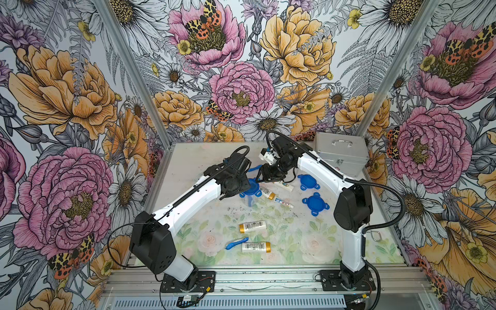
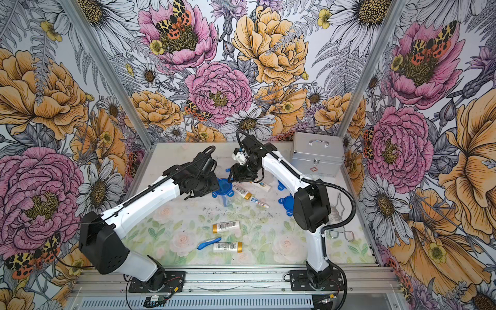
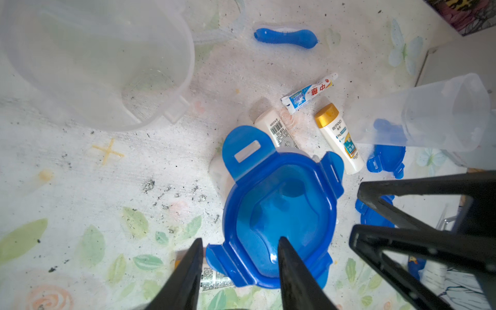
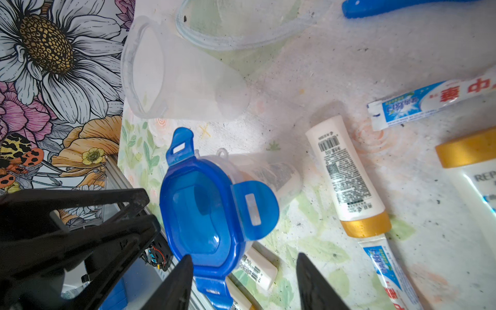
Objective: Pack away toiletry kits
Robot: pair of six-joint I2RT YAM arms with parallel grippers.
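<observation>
Both grippers hover close together over the middle of the table. Under them a clear cup with a blue lid is visible in both wrist views. My left gripper has its fingertips apart at the lid's near edge; my right gripper also has its fingers apart beside the lid, with nothing clearly gripped. Around them lie small bottles with gold caps, toothpaste tubes, a blue toothbrush and empty clear containers. Two more blue lids lie to the right.
A silver metal case stands at the back right. Two bottles and a blue toothbrush lie near the front centre. A metal tool is at the right edge. The back left of the table is clear.
</observation>
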